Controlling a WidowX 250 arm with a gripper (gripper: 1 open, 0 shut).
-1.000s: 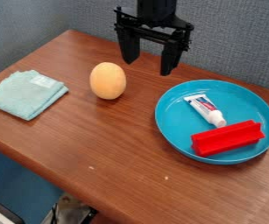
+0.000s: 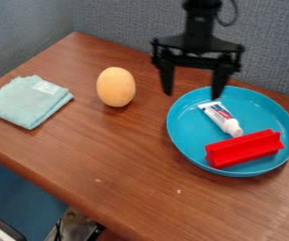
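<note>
My gripper [image 2: 193,79] is open, raised above the back of the wooden table, over the rear part of a blue plate [image 2: 184,133], with nothing seen between its fingers. It is slightly blurred. On the plate lie a white toothpaste tube [image 2: 219,117] and a red block [image 2: 244,148]. An orange egg-shaped object [image 2: 115,87] stands to the left of the gripper. A folded pale blue cloth [image 2: 28,102] lies at the far left.
The wooden table [image 2: 121,179] is bare in front and in the middle. A grey padded wall [image 2: 109,21] runs along the back.
My gripper has shifted right from between the egg and plate to over the plate's rear. The objects on the table have not moved.
</note>
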